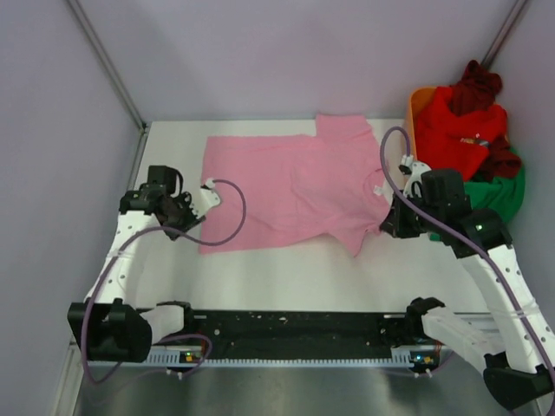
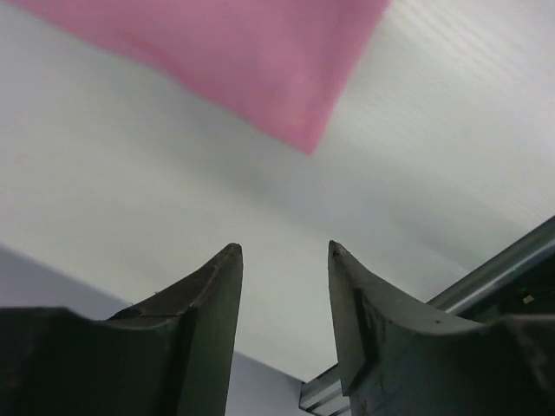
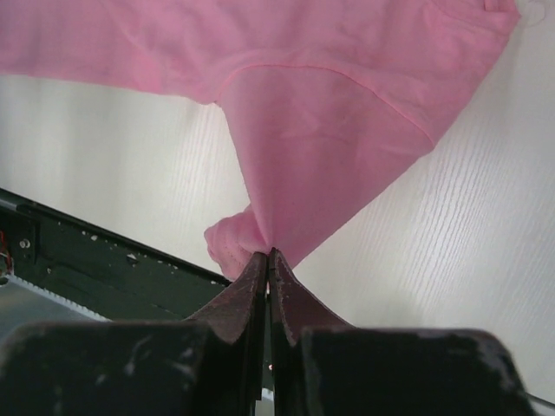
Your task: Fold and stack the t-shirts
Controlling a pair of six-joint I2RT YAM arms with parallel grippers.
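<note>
A pink t-shirt (image 1: 269, 186) lies spread over the white table, one sleeve (image 1: 336, 127) toward the back right. Its near right sleeve (image 3: 303, 156) is drawn out to my right gripper, whose fingertips are shut on the cloth at the sleeve's end. My left gripper hangs above the table by the shirt's near left corner (image 2: 308, 139). Its fingers (image 2: 221, 286) stand apart with nothing between them, and bare table shows in the gap.
An orange bin (image 1: 421, 101) at the back right holds red clothes (image 1: 460, 130). A green cloth (image 1: 499, 192) hangs over its side, close to my right arm. The near strip of table (image 1: 286, 282) is bare.
</note>
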